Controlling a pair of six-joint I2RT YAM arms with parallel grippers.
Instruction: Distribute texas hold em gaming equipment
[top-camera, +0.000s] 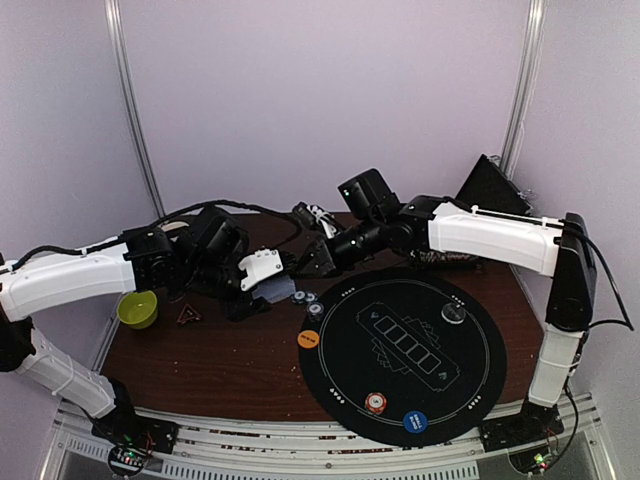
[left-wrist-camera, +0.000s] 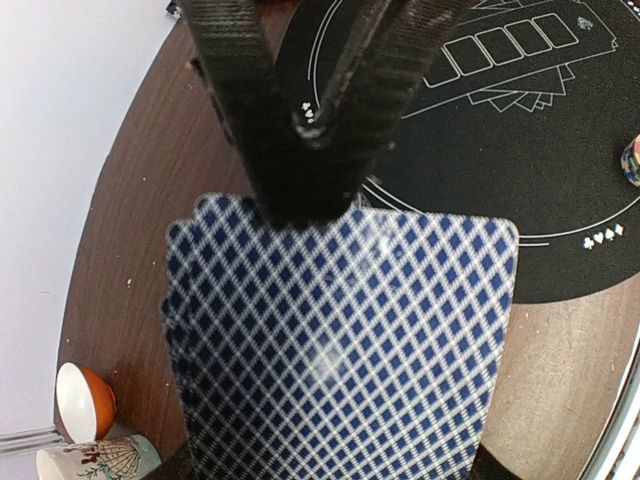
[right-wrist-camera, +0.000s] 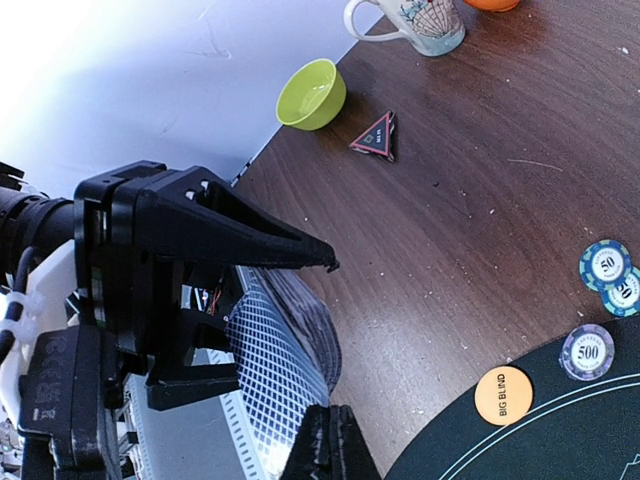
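A stack of blue-checked cards hangs in my left gripper, seen also in the right wrist view, where the cards fan slightly beside the left gripper's fingers; how tightly these close is unclear. My right gripper is just right of and above the left one; in the right wrist view its shut fingertips show nothing between them. The round black poker mat carries a red chip stack, a blue disc and an orange BIG BLIND disc, with a 500 chip at its edge.
A green bowl, a small triangle piece, a mug and an orange bowl lie on the left side. Blue chips sit beside the mat. A black case stands at back right. Front-left table is clear.
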